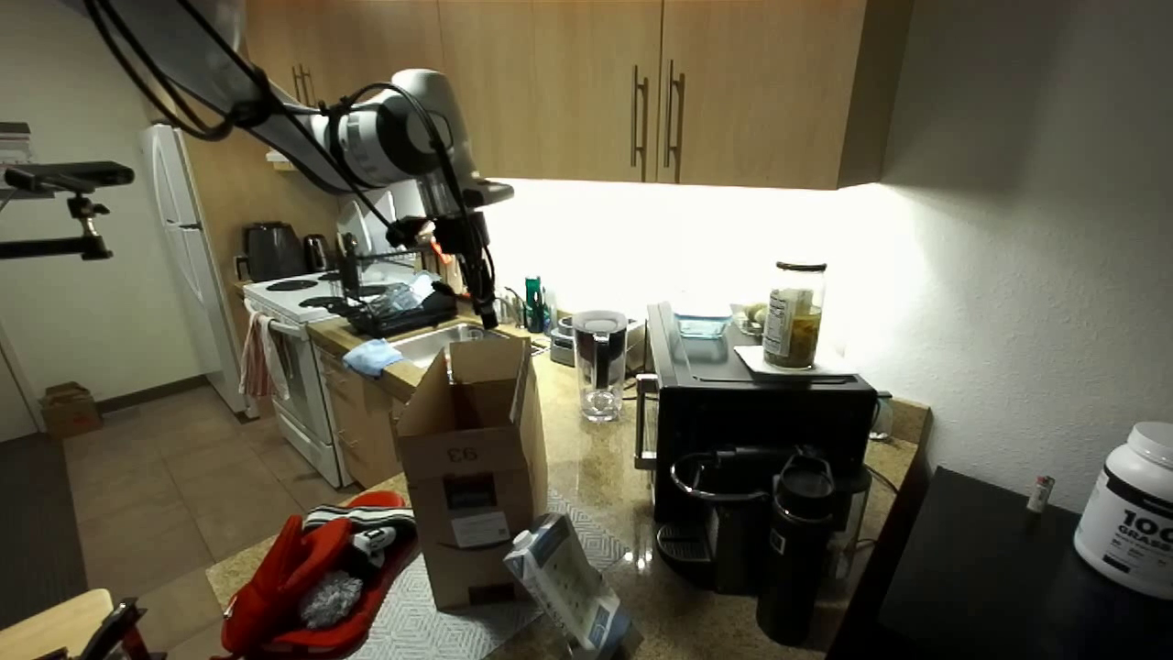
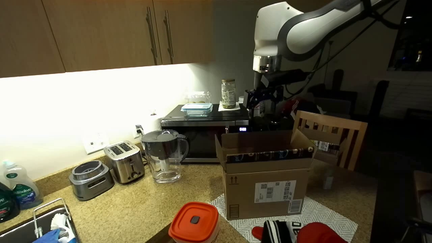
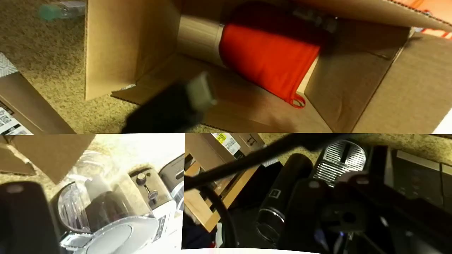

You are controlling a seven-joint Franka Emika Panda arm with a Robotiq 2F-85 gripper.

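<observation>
An open cardboard box stands upright on the counter, its flaps raised. Inside it, the wrist view shows a red fabric piece with a hanging loop, like a mitt or pot holder. My gripper hangs above the box's top, apart from it, pointing down. Seen in exterior view 2, the gripper is above the box's far side and open, with nothing visible between its fingers. A blurred cable plug crosses the box opening in the wrist view. Part of the box's inside is in shadow.
Beside the box lie red mitts and a leaning pale package. A water pitcher, a black oven and a glass jar stand nearby. A red-lidded container sits near the counter edge.
</observation>
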